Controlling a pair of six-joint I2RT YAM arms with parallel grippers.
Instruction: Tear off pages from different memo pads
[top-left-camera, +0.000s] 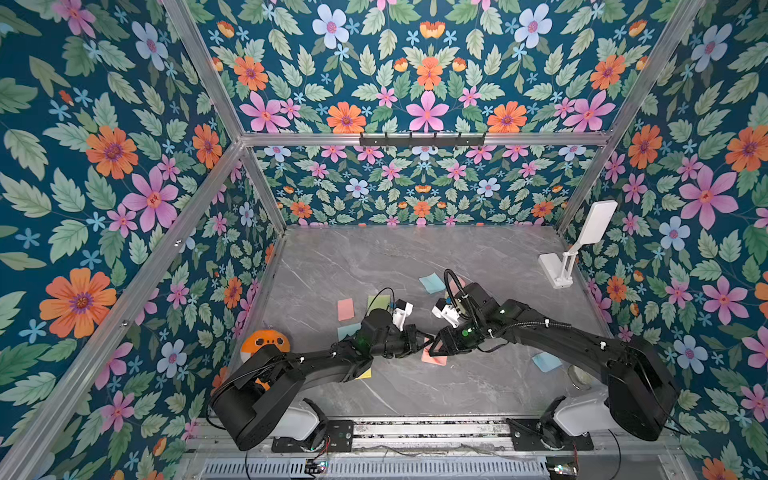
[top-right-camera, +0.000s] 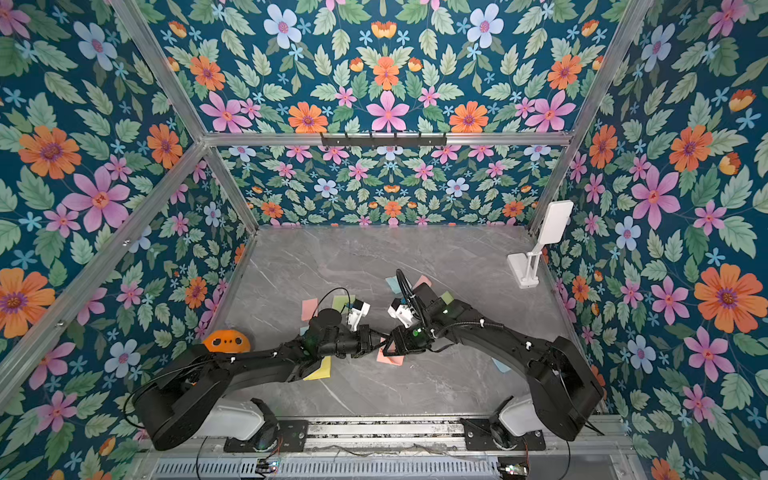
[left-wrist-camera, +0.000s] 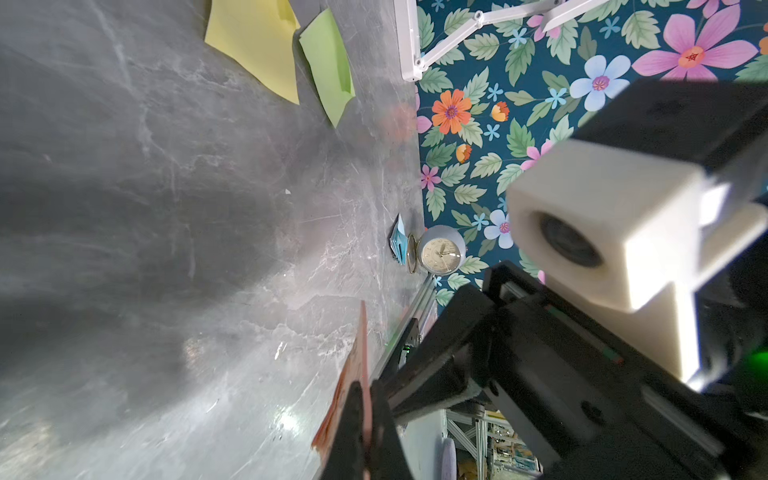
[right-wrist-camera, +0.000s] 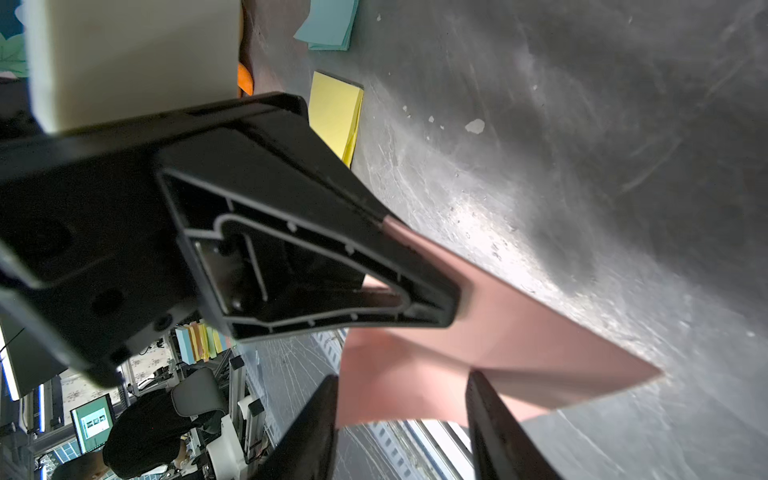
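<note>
Pink memo paper (right-wrist-camera: 512, 328) is pinched edge-on between the fingertips of my left gripper, which is shut. In the left wrist view the pink paper (left-wrist-camera: 362, 352) shows as more than one thin layer; how many sheets I cannot tell. Facing it, my right gripper stands open, its tips close to the paper's lower edge, which spans the gap in that view. Both grippers meet low over the front middle of the table. A yellow pad (right-wrist-camera: 336, 112) and a blue-green pad (right-wrist-camera: 329, 24) lie beyond the left gripper.
Other pads lie scattered: pink (top-left-camera: 345, 309), green (top-left-camera: 378, 301), blue (top-left-camera: 432, 283) and blue at right (top-left-camera: 547, 361). A white stand (top-left-camera: 556, 270) is at back right, an orange object (top-left-camera: 264, 342) at left. A round clock (left-wrist-camera: 441, 252) stands at right. The back is mostly clear.
</note>
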